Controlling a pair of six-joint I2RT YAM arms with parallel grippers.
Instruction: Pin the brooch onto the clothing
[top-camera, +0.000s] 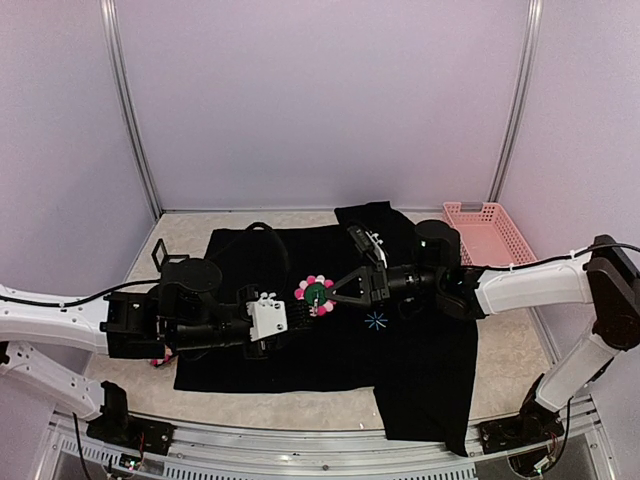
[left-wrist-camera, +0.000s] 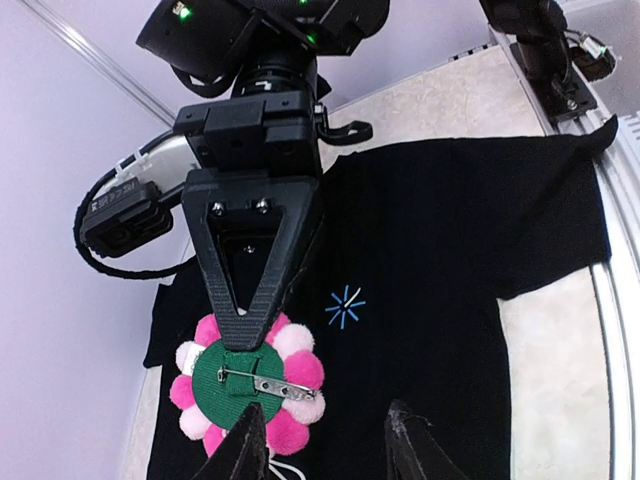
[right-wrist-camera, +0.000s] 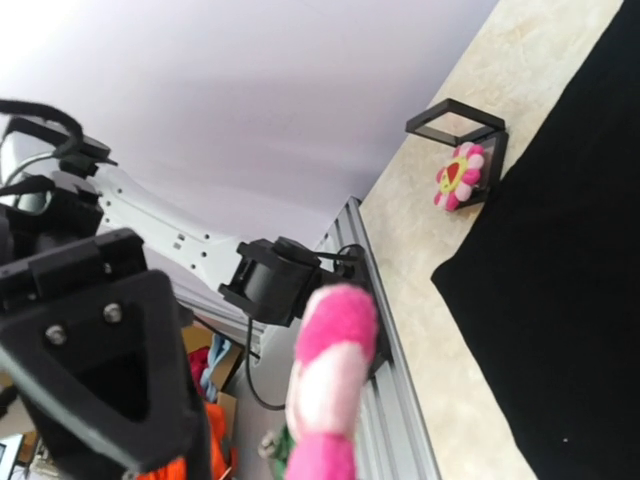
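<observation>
A pink-and-white flower brooch (left-wrist-camera: 205, 385) is held up above the black garment (left-wrist-camera: 430, 230) by my right gripper, shut on it at its edge. Its green back, with the silver pin (left-wrist-camera: 270, 385) across it, faces the left wrist camera. In the right wrist view the brooch (right-wrist-camera: 330, 370) appears edge-on and blurred. My left gripper is part open with nothing between its fingers; one fingertip lies close to the brooch's lower edge in that view. In the top view, my left gripper (top-camera: 298, 316) is just left of the brooch (top-camera: 322, 291).
A second flower brooch (right-wrist-camera: 460, 176) rests against a black frame case (right-wrist-camera: 490, 170) on the table's left side. A pink basket (top-camera: 485, 235) stands at the back right. A blue starburst mark (top-camera: 375, 321) shows on the garment.
</observation>
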